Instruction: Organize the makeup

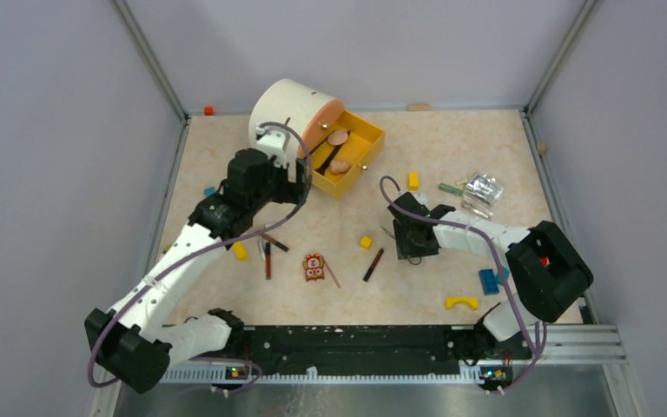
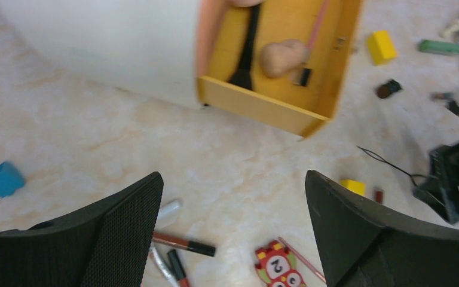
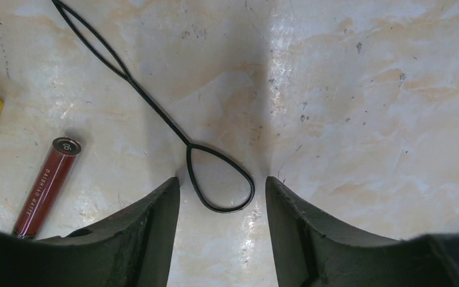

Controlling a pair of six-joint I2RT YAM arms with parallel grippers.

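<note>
A yellow drawer (image 1: 352, 178) of the white rounded organizer (image 1: 282, 109) stands out, holding brushes and round beige pieces. My open left gripper (image 1: 295, 181) hangs empty beside it; its wrist view looks onto the drawer (image 2: 257, 101). Low over the table, the part-open fingers of my right gripper are either side of the lower loop of a thin black looped cord (image 3: 158, 110), which lies flat. A dark red pencil-like stick (image 3: 45, 188) lies to their left. More sticks (image 2: 185, 244) and a red owl-shaped piece (image 2: 278, 266) lie at the front middle and left.
Yellow blocks (image 1: 366, 242), blue blocks (image 1: 488, 281), a yellow piece (image 1: 461, 303) and silvery packets (image 1: 485, 188) are scattered about. The table (image 1: 425, 152) has free room at the back right and between drawer and sticks.
</note>
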